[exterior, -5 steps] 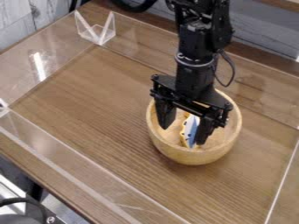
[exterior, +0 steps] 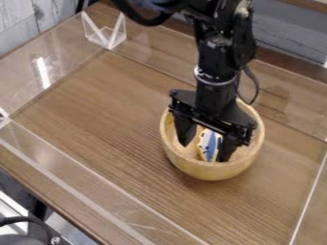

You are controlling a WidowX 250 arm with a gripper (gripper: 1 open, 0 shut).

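Observation:
My black gripper [exterior: 208,135] reaches down from the top into a round, cream-coloured bowl [exterior: 212,168] at centre right. Its two fingers are spread, one on each side of a small pale item with a blue part [exterior: 209,147] inside the bowl. I cannot tell whether either finger touches it.
Bare wooden table [exterior: 90,124] fills the left and front. A clear wire-like or plastic holder [exterior: 105,29] stands at the back left. A clear plastic wall runs along the back right. Black cable lies at the bottom left corner.
The gripper has shifted slightly within the bowl, and its fingers sit a little differently around the item. The bowl stays in about the same place.

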